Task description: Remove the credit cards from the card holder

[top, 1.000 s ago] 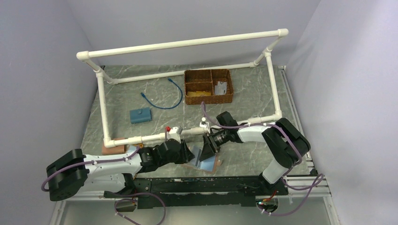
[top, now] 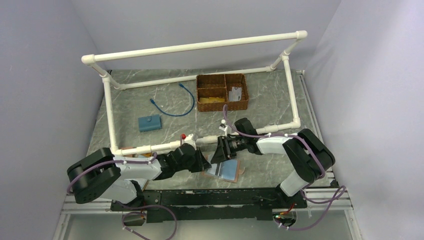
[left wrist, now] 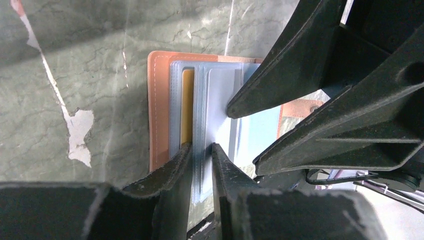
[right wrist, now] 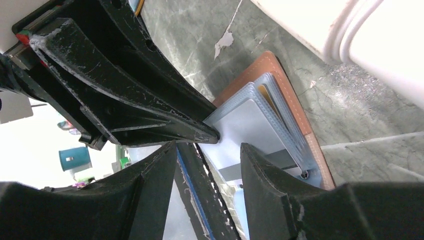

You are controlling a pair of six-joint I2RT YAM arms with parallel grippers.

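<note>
An orange-trimmed card holder point(left wrist: 159, 110) with clear sleeves lies open on the marble table, a yellow card point(left wrist: 186, 105) and white cards point(left wrist: 220, 87) in its sleeves. My left gripper is at the sleeves' edge, its fingertips close together on the edge of the front sleeve; whether they grip it is unclear. My right gripper stands open over the white card, its fingers apart. In the top view both grippers meet over the holder point(top: 227, 172).
A white pipe frame point(top: 270, 129) runs just behind the arms. A brown basket point(top: 222, 105), a blue cable point(top: 177, 114) and a teal wallet point(top: 149, 123) lie beyond it. Free table shows to the right of the holder.
Both arms and the card holder have shifted somewhat to the right in the top view; the objects at the back have not moved.
</note>
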